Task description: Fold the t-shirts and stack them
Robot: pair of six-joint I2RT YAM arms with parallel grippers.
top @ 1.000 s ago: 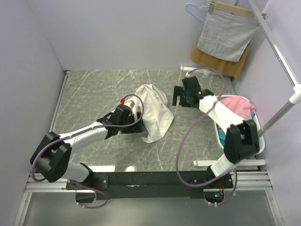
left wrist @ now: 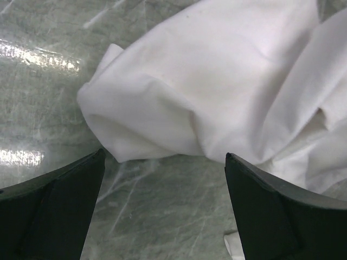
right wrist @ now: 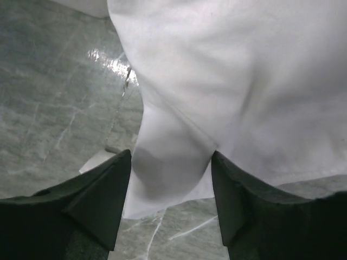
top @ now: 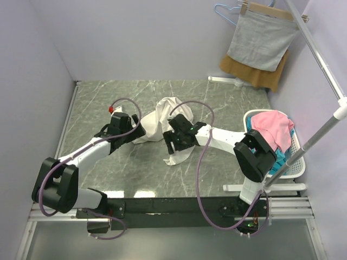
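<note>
A crumpled white T-shirt lies in the middle of the grey table, its folds filling much of both wrist views. My left gripper is open over its left end; in the left wrist view, the shirt's rumpled corner shows ahead of the fingers with nothing gripped. My right gripper hangs over the shirt's lower part, fingers part open around a narrow flap; whether they touch it is unclear.
A white basket with pink and blue clothes stands at the right, near a metal rail. Grey and brown garments hang on hangers at the back right. The table's left side is clear marble.
My right gripper has swept from the back right, beside the basket, down-left onto the shirt's lower part. My left gripper has moved left and slightly back, to the shirt's left end.
</note>
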